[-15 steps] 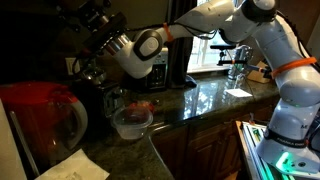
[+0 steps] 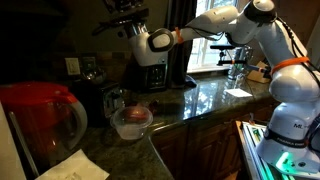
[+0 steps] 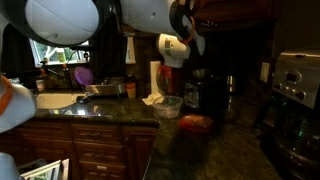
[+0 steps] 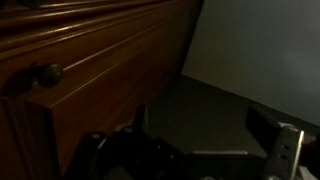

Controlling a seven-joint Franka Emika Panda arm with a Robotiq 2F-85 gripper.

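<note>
High above the counter, my gripper point(image 2: 118, 14) is near the dark upper cabinets in exterior view 1, where its fingers are hard to make out. Its two dark fingers stand wide apart in the wrist view, and the gripper is open with nothing visible between them. A brown wooden cabinet front point(image 4: 105, 75) with a round dark knob point(image 4: 48, 75) fills the left of that view. On the counter below sits a clear bowl point(image 2: 131, 122). From the other side, the bowl point(image 3: 168, 106) stands beside a red item point(image 3: 196, 124).
A red appliance point(image 2: 45, 120) and a white sheet point(image 2: 75, 168) occupy the counter's left side. A dark toaster point(image 3: 207, 95) stands against the wall, and a coffee maker point(image 3: 300, 82) at the right. The sink point(image 3: 58, 101) lies far left.
The bowl and other counter items have not moved.
</note>
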